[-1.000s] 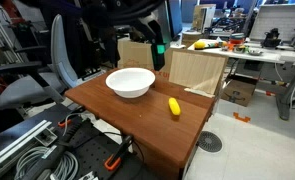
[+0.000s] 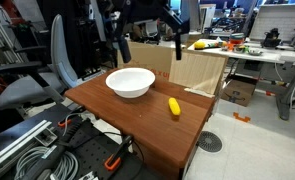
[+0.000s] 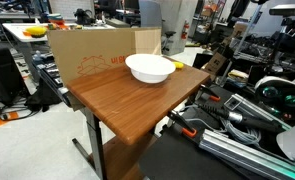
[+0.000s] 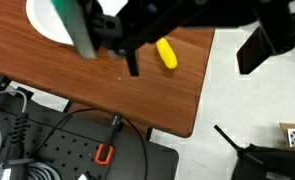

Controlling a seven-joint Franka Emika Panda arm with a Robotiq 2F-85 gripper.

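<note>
A white bowl [image 2: 130, 82] sits on the brown wooden table [image 2: 152, 125]. To its right lies a small elongated yellow object [image 2: 174, 106], flat on the tabletop and clear of the bowl. High over the table, my gripper [image 2: 151, 54] hangs with its dark fingers spread wide and nothing between them. From the wrist, the yellow object [image 4: 166, 53] shows far below, nearer the left finger, while the bowl [image 4: 59, 22] is partly cut off and covered at the upper left. The second exterior view has the yellow object [image 3: 178, 65] just behind the bowl [image 3: 150, 68].
A cardboard panel [image 3: 92, 52] stands along one table edge. Cables and a dark equipment surface with orange-marked clamps [image 2: 113, 161] border another side. Bare tabletop surrounds the yellow object; open floor [image 2: 252, 140] lies to the right.
My gripper has risen and shifted in exterior view 1, with its fingers now spread apart near the top. The bowl and yellow object have stayed in place.
</note>
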